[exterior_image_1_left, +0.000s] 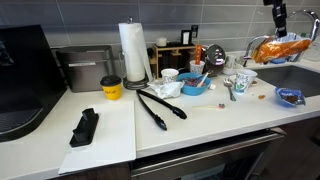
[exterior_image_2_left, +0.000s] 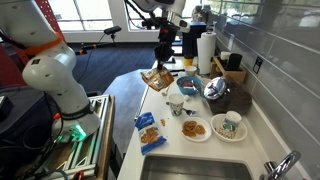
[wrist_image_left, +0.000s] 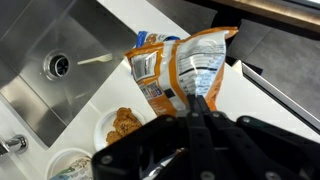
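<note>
My gripper (exterior_image_1_left: 279, 24) is shut on the top of an orange and white snack bag (exterior_image_1_left: 280, 48), which hangs in the air near the sink end of the counter. In exterior view 2 the bag (exterior_image_2_left: 157, 79) shows its brownish side below the gripper. The wrist view has the bag (wrist_image_left: 180, 70) reaching out from between the dark fingertips, its printed panel visible. Much of the fingers' contact with it is hard to make out. Below it on the counter lies a blue packet (exterior_image_2_left: 152, 138), partly covered by the bag in the wrist view.
A plate of brown food (exterior_image_2_left: 197, 128) and a cup on a plate (exterior_image_2_left: 229, 126) stand beside the sink (exterior_image_2_left: 185, 168). Farther along are a blue bowl (exterior_image_1_left: 195, 84), black tongs (exterior_image_1_left: 160, 110) and a paper towel roll (exterior_image_1_left: 134, 52). Clear counter lies along the front edge.
</note>
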